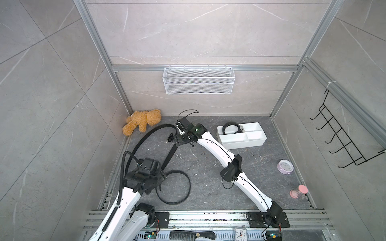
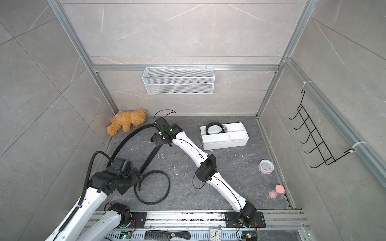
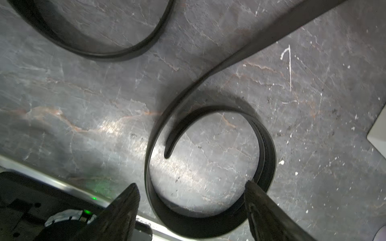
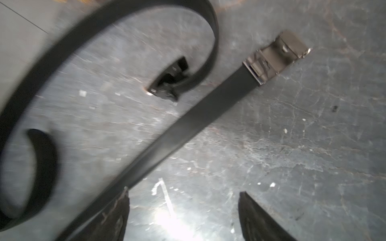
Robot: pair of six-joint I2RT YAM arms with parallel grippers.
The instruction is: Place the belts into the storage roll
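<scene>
Two black belts lie loose on the floor. One [image 1: 141, 139] arcs toward the back left and ends in a dark buckle [image 4: 168, 80]; the other [image 3: 273, 32] runs from a metal buckle [image 4: 277, 56] down to a coil [image 3: 265, 160] at the front. My left gripper hangs above that coil, open, with nothing between its fingers. My right gripper is open over the straps near the buckles, also empty. The white divided storage box [image 1: 241, 140] at the back right holds a coiled black belt [image 1: 226, 126].
A teddy bear [image 1: 141, 118] lies at the back left. A pink clock [image 1: 284, 166] and a pink-capped timer [image 1: 298, 192] stand along the right side. The floor between the storage box and the pink clock is clear. A wire basket [image 1: 198, 80] hangs on the back wall.
</scene>
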